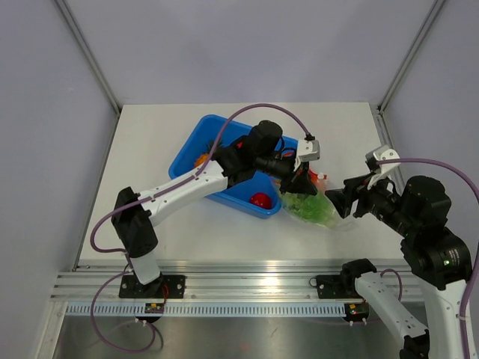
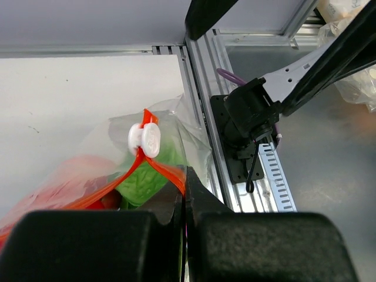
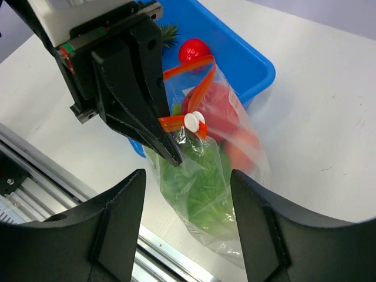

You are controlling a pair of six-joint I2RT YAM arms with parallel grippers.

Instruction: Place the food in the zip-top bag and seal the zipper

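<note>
The clear zip bag (image 1: pixel 314 209), holding green leafy food and red pieces, lies right of the blue bin. Its orange zipper and white slider (image 2: pixel 144 139) show at the top, the slider just beyond my left gripper in the left wrist view. That gripper is shut at the bag's zipper end, apparently on the orange zipper strip. My right gripper hangs open to the right of the bag, facing the slider (image 3: pixel 194 122), nothing between its fingers.
The blue bin (image 1: pixel 187 161) holds a pineapple (image 3: pixel 166 36), a red tomato (image 1: pixel 260 200) and other items. The white table (image 1: pixel 150 232) is clear at left and back right. Metal rails run along the front edge.
</note>
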